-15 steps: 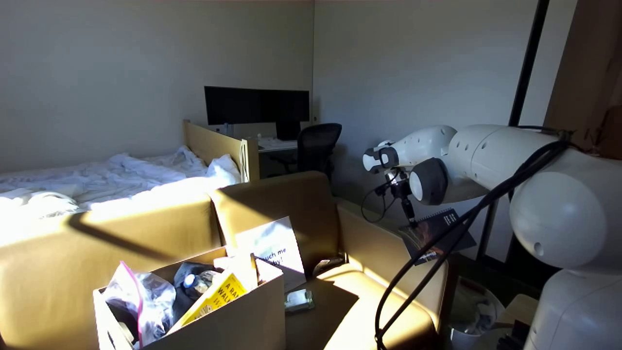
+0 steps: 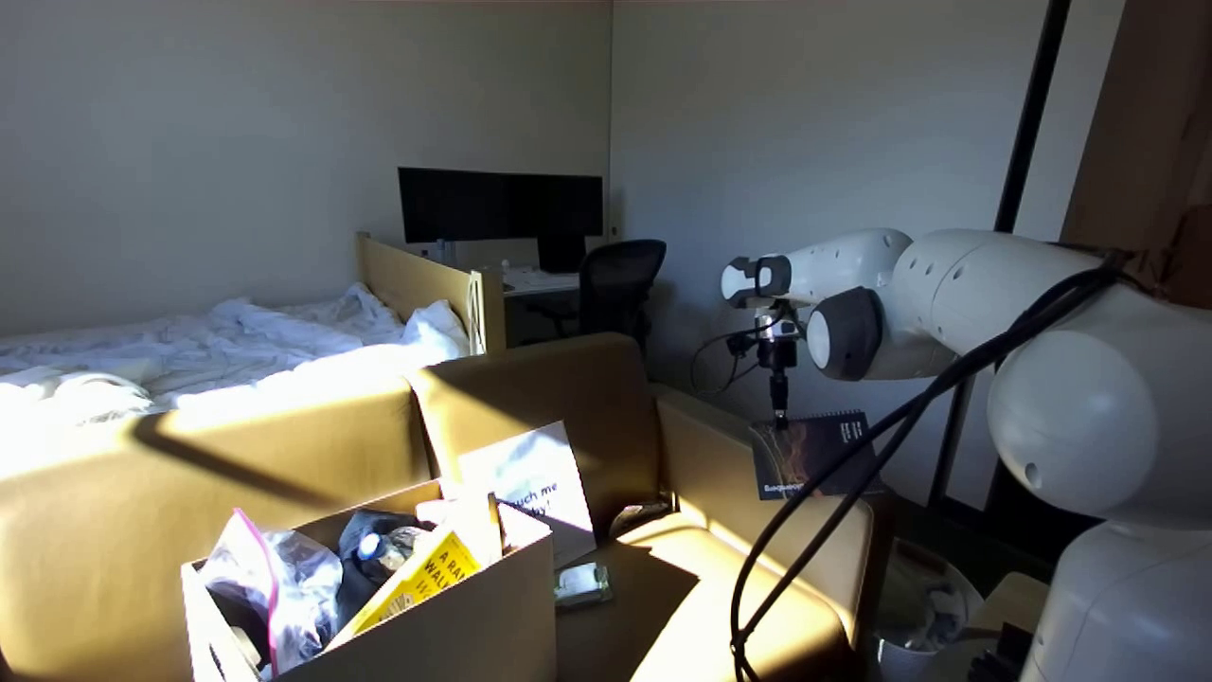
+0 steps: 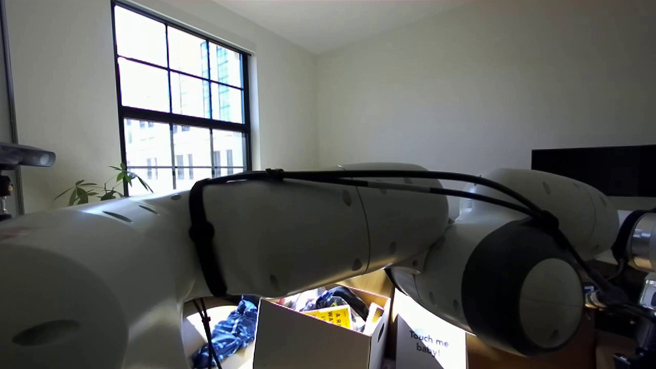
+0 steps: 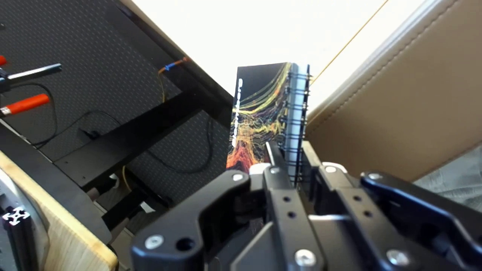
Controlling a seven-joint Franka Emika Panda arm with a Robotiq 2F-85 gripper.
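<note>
A dark spiral-bound notebook (image 2: 809, 457) with orange and yellow line art hangs near the sofa's right armrest in the first exterior view. My gripper is shut on it, close to its wire spine. In the wrist view, one finger lies across the notebook's patterned cover (image 4: 262, 115) and the other is on the far side of the coil. The gripper (image 2: 780, 416) points straight down in the first exterior view, holding the notebook by its upper edge. The second exterior view does not show the notebook.
A tan sofa (image 2: 727, 455) carries an open box (image 2: 454, 619) full of items, with a white "Touch me baby!" sign (image 2: 534, 483) behind it. A bin (image 2: 926, 602) stands right of the armrest. Black cables (image 2: 841, 494) droop from the arm.
The arm has lifted the gripper and notebook slightly and moved them left in the first exterior view. Tilted before, both now hang straighter. The sofa and box are unchanged.
</note>
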